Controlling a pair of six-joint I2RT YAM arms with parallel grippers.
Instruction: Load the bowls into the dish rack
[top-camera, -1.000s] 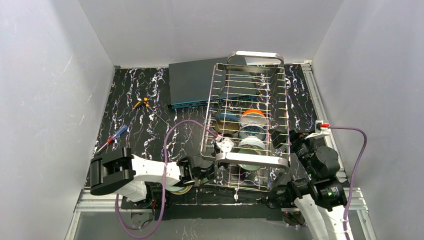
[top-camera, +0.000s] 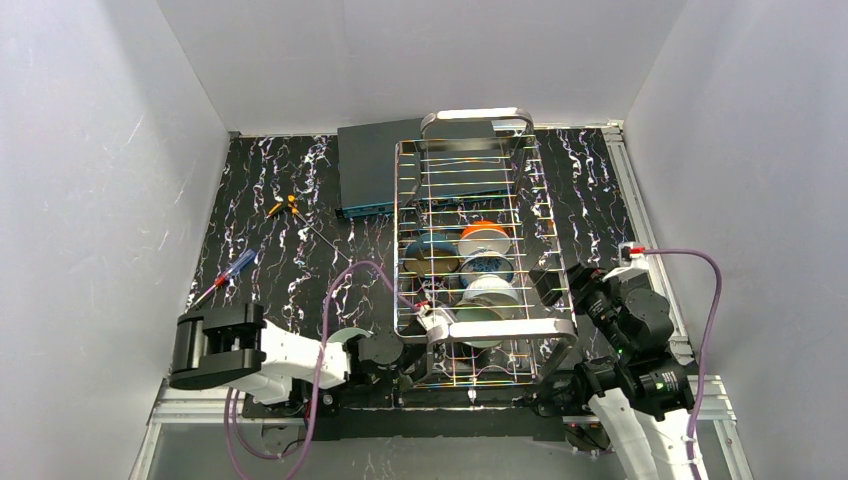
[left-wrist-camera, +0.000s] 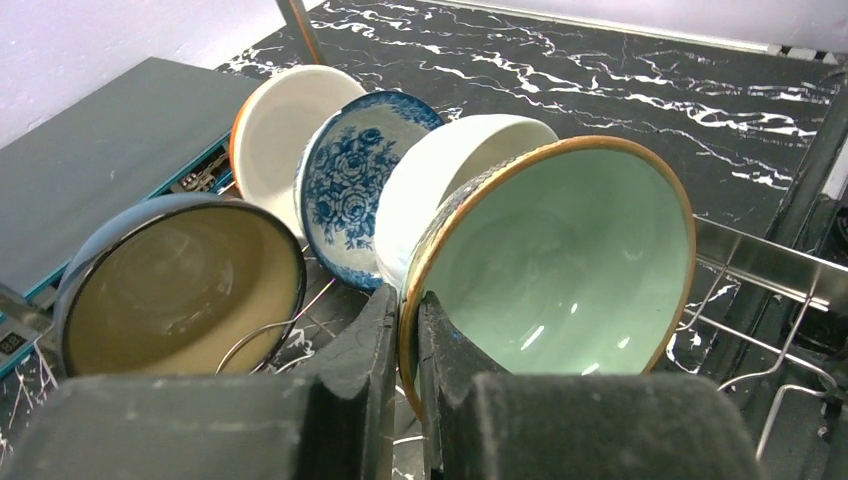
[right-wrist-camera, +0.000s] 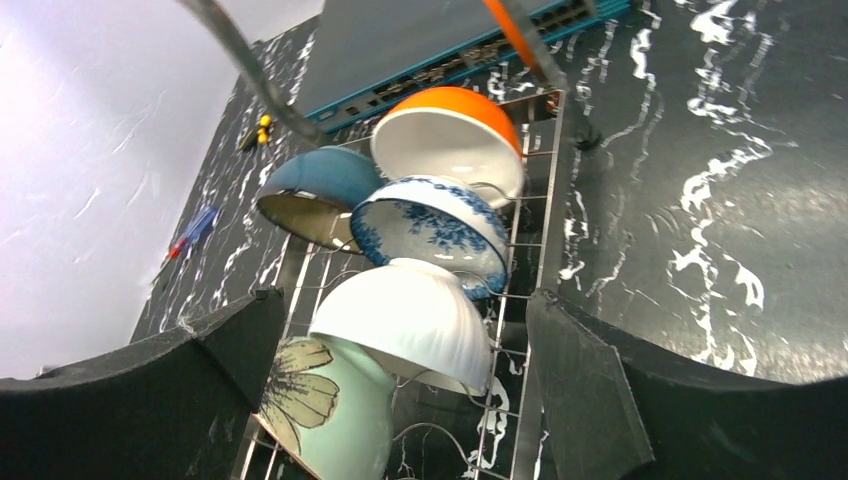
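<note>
A pale green bowl (left-wrist-camera: 570, 260) with a brown rim is tilted in the wire dish rack (top-camera: 470, 382); my left gripper is shut on its rim. Its flowered outside (right-wrist-camera: 345, 410) shows in the right wrist view. Beside it in the rack lean a white bowl (right-wrist-camera: 410, 315), a blue-flowered bowl (right-wrist-camera: 435, 230) and an orange bowl (right-wrist-camera: 450, 125). A blue bowl (right-wrist-camera: 322, 185), brown inside, leans on the rack's other side. My right gripper (top-camera: 562, 283) stands open at the rack's right side, nothing between its fingers.
Something round and pale green (top-camera: 350, 334) shows partly beneath the left arm. A flat dark box (top-camera: 370, 170) lies under the rack's far end. A screwdriver (top-camera: 225, 277) and an orange-handled tool (top-camera: 290, 203) lie on the left, where the counter is mostly clear.
Over the last second the rack, with its bowls, has shifted left and straightened slightly. The left arm moved left. The right arm has barely moved.
</note>
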